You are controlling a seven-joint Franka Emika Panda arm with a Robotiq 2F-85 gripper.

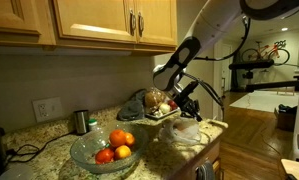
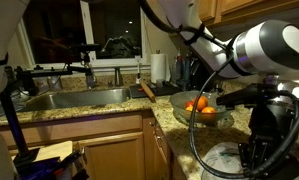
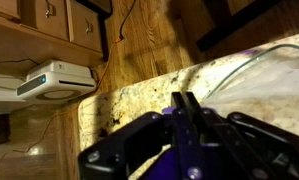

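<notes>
At the far end of the counter, my black gripper (image 1: 196,116) is low over a clear, crumpled plastic bag or container (image 1: 185,131). In the wrist view the gripper looks shut, its fingertips close together over the speckled counter. Clear plastic (image 3: 264,92) spreads to the right of the fingers, with a pale curved edge. Whether any thin film is caught between the fingertips cannot be made out. Exterior view 2 shows the clear plastic (image 2: 225,159) at the counter's front, partly hidden by the arm.
A clear glass bowl of fruit (image 1: 109,146) stands nearer along the counter (image 1: 154,160). Behind the arm is a basket (image 1: 157,101) with items in it. The counter edge drops to a wooden floor (image 3: 149,50).
</notes>
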